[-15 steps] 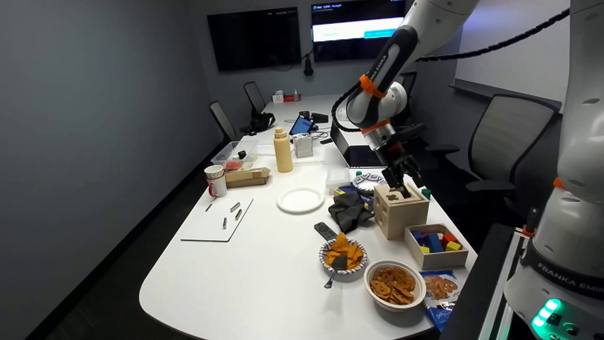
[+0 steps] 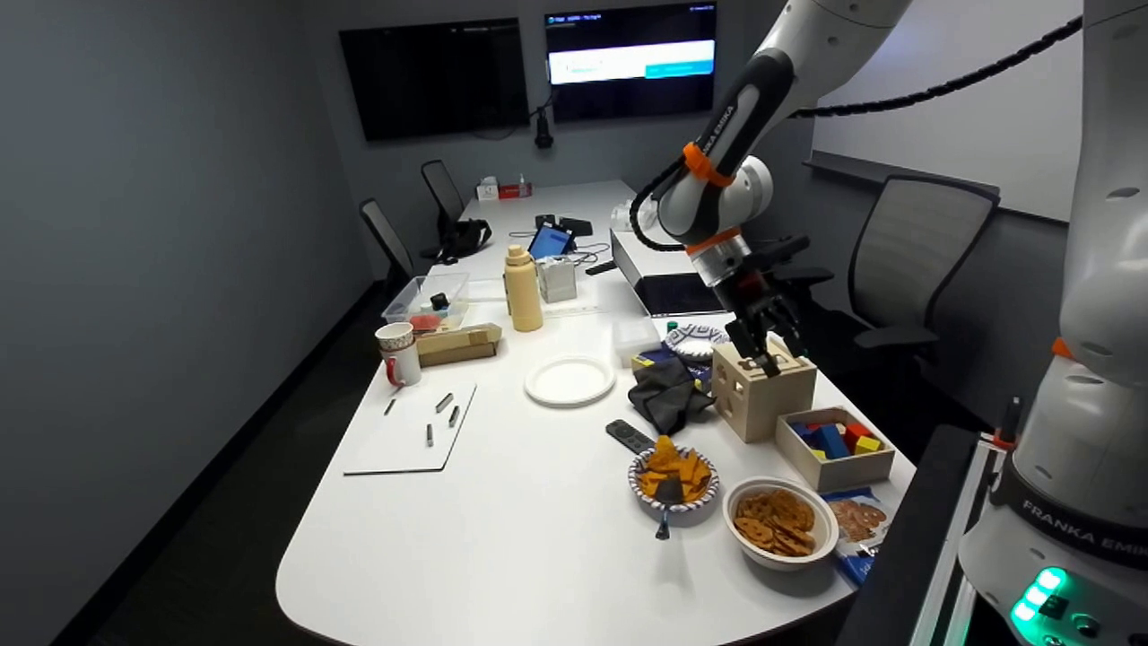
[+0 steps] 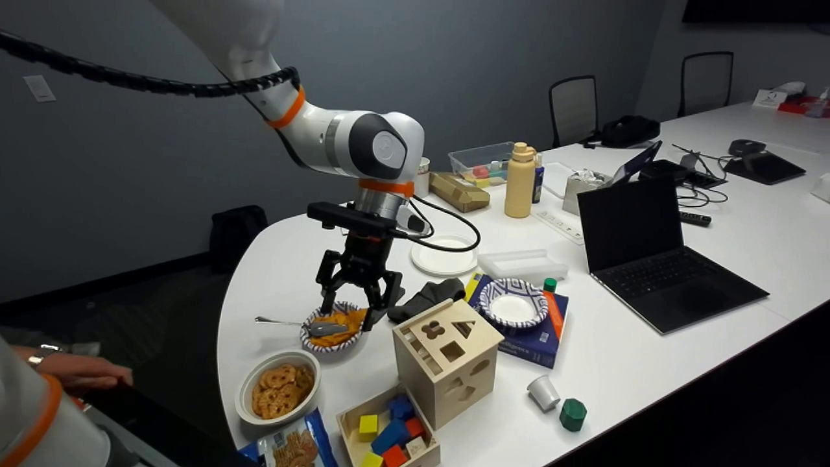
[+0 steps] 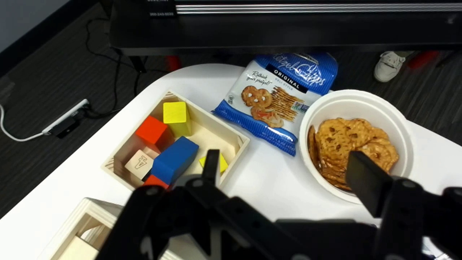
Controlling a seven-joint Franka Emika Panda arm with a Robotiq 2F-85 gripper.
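My gripper (image 3: 349, 311) hangs above the table, its fingers open and nothing between its fingers. In the wrist view the left finger (image 4: 211, 167) overlaps the edge of a wooden tray (image 4: 236, 151) holding coloured blocks, and the right finger (image 4: 366, 182) covers part of a white bowl of pretzel crisps (image 4: 353, 147). A blue pretzel bag (image 4: 277, 99) lies between tray and bowl. Beside the tray stands a wooden shape-sorter box (image 3: 447, 362) with cut-out holes. A patterned bowl of orange chips (image 2: 674, 474) has a dark-headed utensil resting in it.
A dark cloth (image 2: 669, 398) and a remote (image 2: 630, 435) lie near the chips. Behind the sorter, a patterned bowl (image 3: 513, 303) sits on a blue book (image 3: 537, 346). A white cup (image 3: 543, 392) and green block (image 3: 573, 414) lie near the table edge. The table's front left is clear.
In exterior view 1, the room background has shifted left, while the nearby bowls and tray have shifted right. The arm keeps the same place in the picture, with no clear change of pose.
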